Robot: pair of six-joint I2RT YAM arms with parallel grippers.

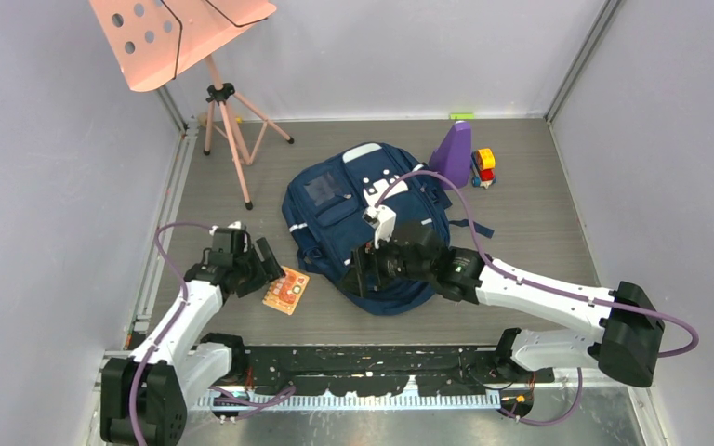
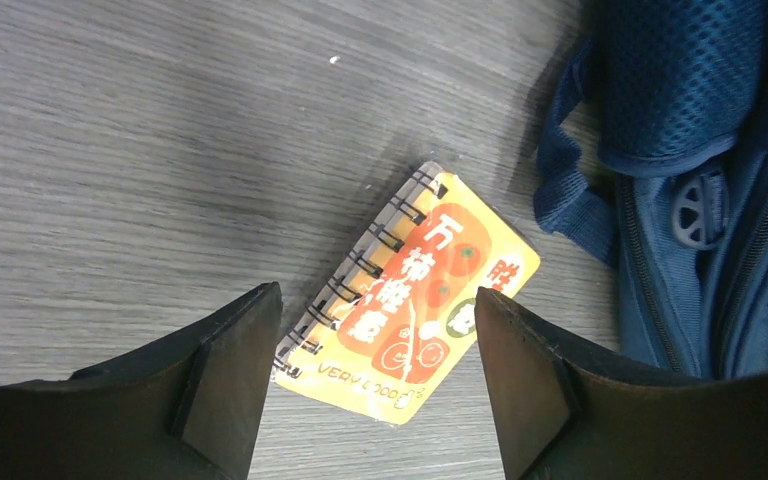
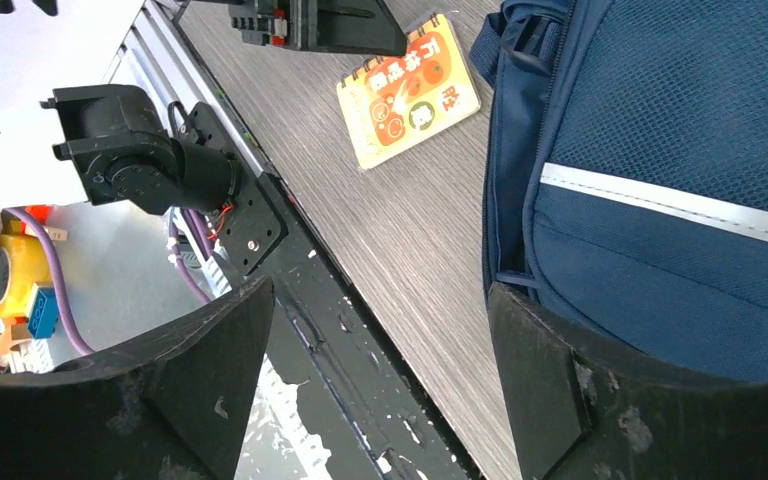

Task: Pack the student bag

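A navy backpack (image 1: pixel 335 223) lies on the floor mid-scene, its straps and zipped side seen in both wrist views. An orange-yellow spiral notebook (image 2: pixel 400 310) lies flat to its left, near the front edge. My left gripper hangs open just above the notebook, nothing between its fingers. My right gripper is over the front part of the backpack and floor edge, fingers apart with nothing between them.
A pink tripod stand (image 1: pixel 228 121) stands back left. A purple block (image 1: pixel 450 158) and colourful toys (image 1: pixel 483 167) sit back right. White walls enclose the sides; bare floor lies to the right.
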